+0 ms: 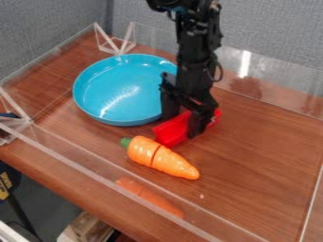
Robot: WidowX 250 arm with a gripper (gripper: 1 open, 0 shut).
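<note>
A black gripper [192,112] reaches down from the top of the camera view onto a red object [172,132], partly covering it; whether its fingers are closed on it cannot be told. The red object lies on the wooden table just right of a round blue plate [113,87]. An orange toy carrot [164,159] with a green tip lies in front of the red object, apart from the gripper.
Clear plastic walls edge the wooden table [259,175], with a faint orange reflection at the front. White rack-like pieces stand at the back left and left edge. The right part of the table is clear.
</note>
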